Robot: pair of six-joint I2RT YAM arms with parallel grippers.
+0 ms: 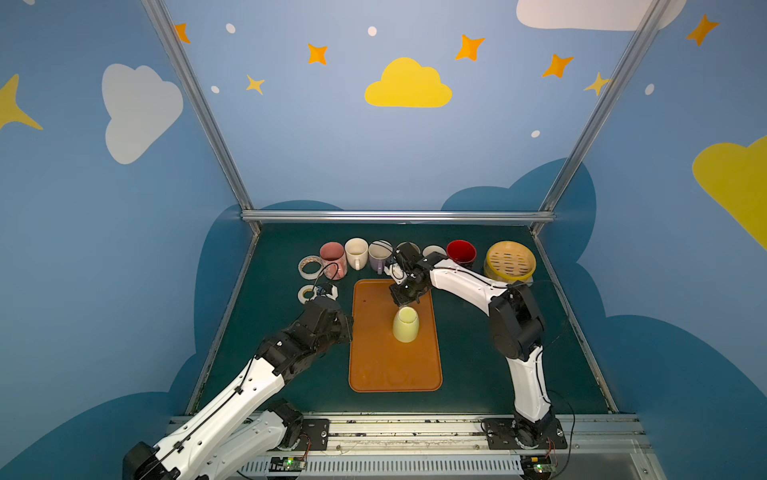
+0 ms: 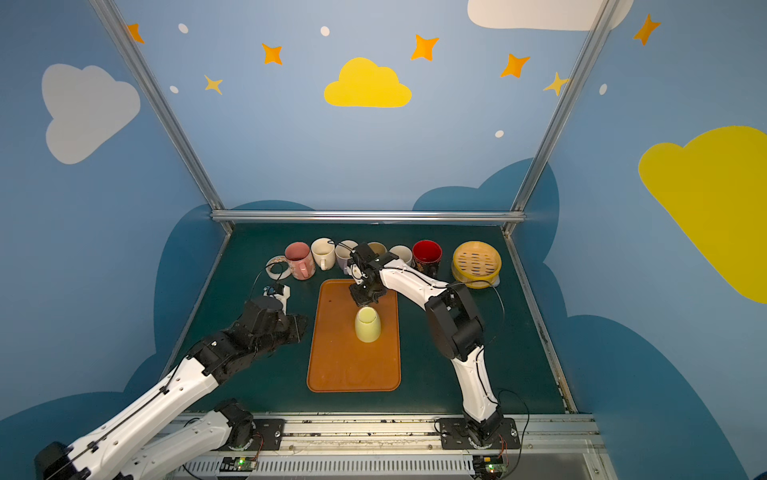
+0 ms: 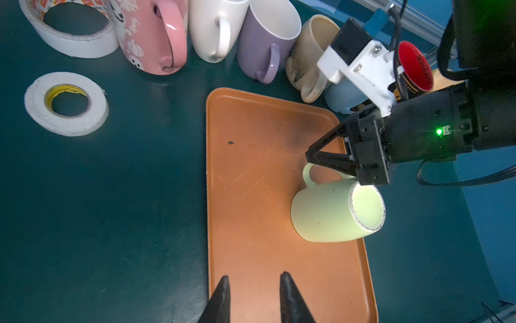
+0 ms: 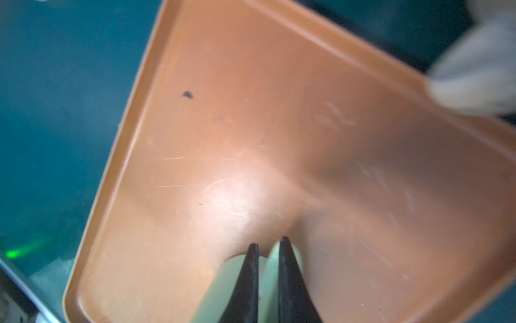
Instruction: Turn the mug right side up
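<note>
A pale green mug [image 1: 406, 325] stands upside down on the orange tray [image 1: 391, 368], its base facing up. Its handle [image 3: 308, 175] points toward the back in the left wrist view. My right gripper reaches over the tray from the right, its tips right by the handle. In the right wrist view its fingers [image 4: 286, 255] are close together, with pale green handle showing in and behind the narrow gap; whether they grip it is unclear. My left gripper is partly open with nothing between its fingers, near the tray's left edge.
A row of mugs lines the back, including a pink mug [image 3: 153, 35], a white mug [image 3: 215, 27] and a red mug [image 1: 461, 252]. Tape rolls [image 3: 67, 103] lie back left, a yellow steamer [image 1: 510, 261] back right. The tray's front is clear.
</note>
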